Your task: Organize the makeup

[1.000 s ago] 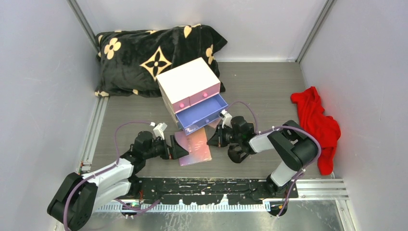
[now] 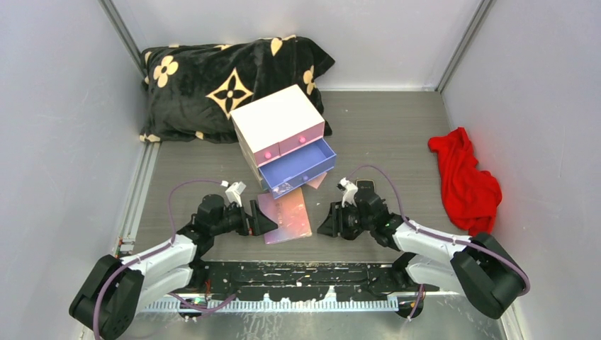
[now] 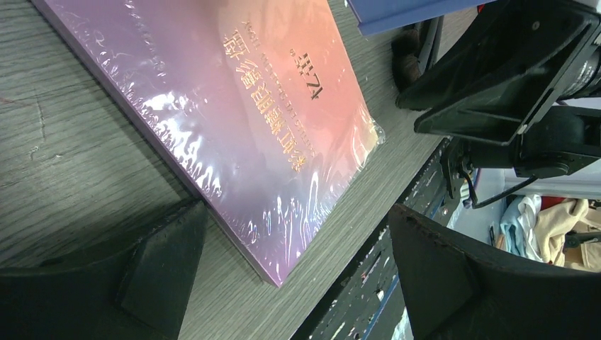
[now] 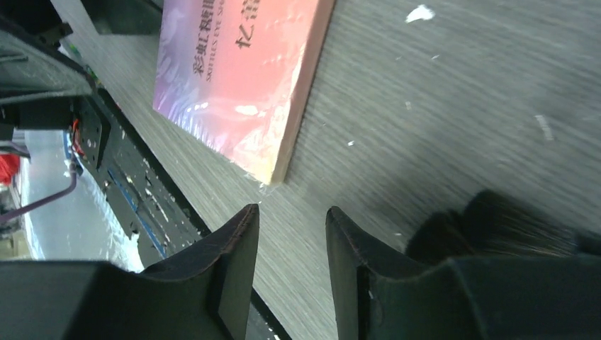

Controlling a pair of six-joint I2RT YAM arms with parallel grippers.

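Note:
A white organizer [image 2: 276, 113] with pink drawers stands on the table, its blue drawer [image 2: 294, 166] pulled out and empty. A pink-purple boxed palette [image 2: 283, 216] in shiny wrap lies flat in front of it. My left gripper stands open low at the palette's near-left edge and corner. My right gripper is open, low over bare table just off the palette's corner, nothing between its fingers. A second pink item [image 2: 316, 180] lies partly hidden by the blue drawer.
A dark patterned cushion [image 2: 184, 92] fills the back left, a red cloth [image 2: 461, 180] lies at the right. A black object [image 4: 510, 227] sits beside my right gripper, largely hidden by the arm in the top view. Back-right table is free.
My right arm has drawn back from the palette toward the front right, its gripper lower in the top view. The left arm and the organizer look unchanged.

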